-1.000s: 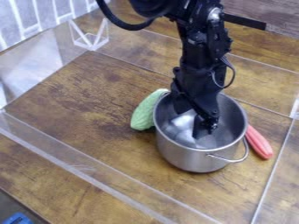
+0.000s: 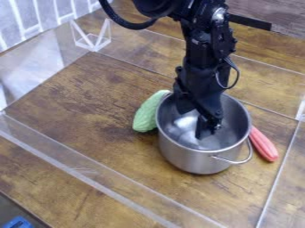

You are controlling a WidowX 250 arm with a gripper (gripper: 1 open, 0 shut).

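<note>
A black arm reaches down from the top of the camera view, its gripper [image 2: 197, 116] lowered inside a steel pot [image 2: 202, 158] at the centre right. The fingers are dark against the pot's interior, and what lies between them is hard to make out. A green object [image 2: 146, 113], like a corn cob or vegetable, lies against the pot's left side. A red elongated object [image 2: 263, 145] lies at its right. The pot's wire handle hangs at the front right.
The wooden table [image 2: 78, 107] is clear to the left and front. A clear plastic edge runs along the left, with a white brick wall at the top left and a small blue object [image 2: 17, 222] in the bottom left corner.
The arm and gripper have shifted very slightly inside the pot; the pot and the objects around it look nearly unchanged.
</note>
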